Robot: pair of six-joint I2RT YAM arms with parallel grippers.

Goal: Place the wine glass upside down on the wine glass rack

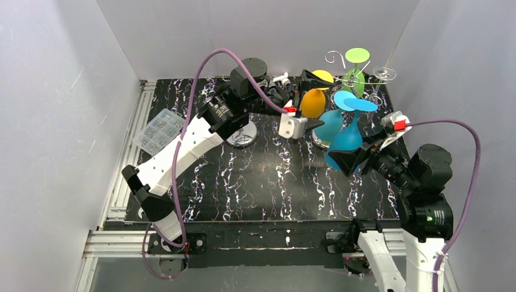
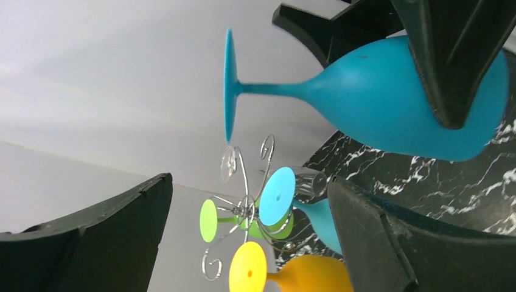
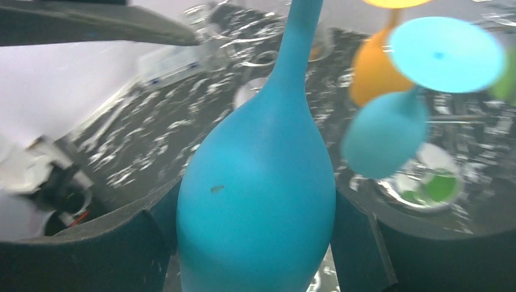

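Observation:
Gripped by my right gripper (image 1: 353,153) is a blue wine glass (image 1: 344,141), held off the table around its bowl. It hangs foot up and bowl down, a little tilted. In the right wrist view its bowl (image 3: 258,188) fills the space between the fingers. The silver wire rack (image 2: 246,207) stands just beyond it, carrying upside-down glasses: a second blue one (image 1: 329,125), an orange one with yellow foot (image 1: 313,104) and a green one (image 1: 358,56). My left gripper (image 1: 316,102) is open beside the orange glass, nothing between its fingers.
A clear glass (image 1: 384,74) is on the rack's right side. Against the left of the marble table lies a clear compartment box (image 1: 161,132). The table's front middle (image 1: 274,188) is bare. Walls rise behind and at both sides.

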